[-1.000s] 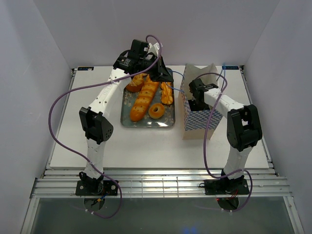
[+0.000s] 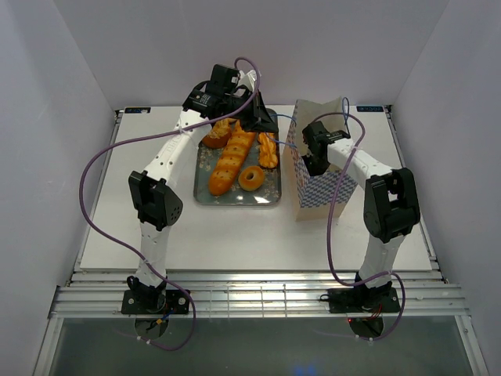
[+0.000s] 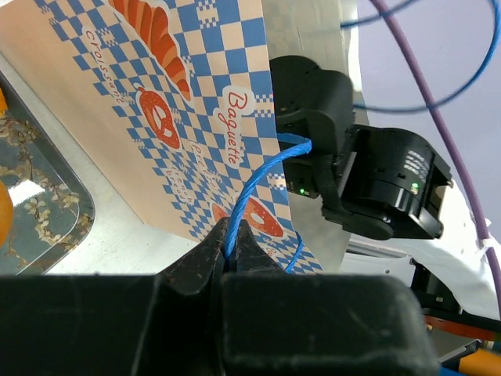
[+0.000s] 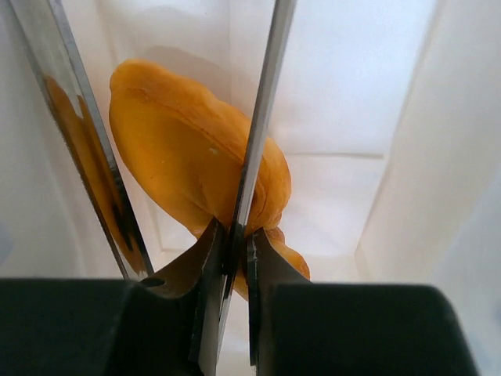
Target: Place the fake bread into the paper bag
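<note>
The paper bag (image 2: 319,194), printed in blue and white checks, stands open at the right of the table. My left gripper is shut on its blue cord handle (image 3: 249,182), left of the bag and over the tray's top edge. My right gripper reaches down inside the bag, shut, its fingertips closed on an orange-brown fake bread piece (image 4: 176,141). A thin shiny strip (image 4: 260,110) crosses in front of the bread and runs between the fingers; what it belongs to I cannot tell. From above, the bag and arm hide this bread.
A dark tray (image 2: 202,168) left of the bag carries more bread: a long loaf (image 2: 227,168), a ring (image 2: 251,178), a twisted piece (image 2: 268,151) and a round bun (image 2: 216,135). The white table's front is clear. The bag's other handle (image 2: 345,110) stands up at its far side.
The bag has shifted slightly toward the back and left, and its left side has turned. Its far handle swung leftward. My right gripper rose slightly in the view; the left arm barely moved.
</note>
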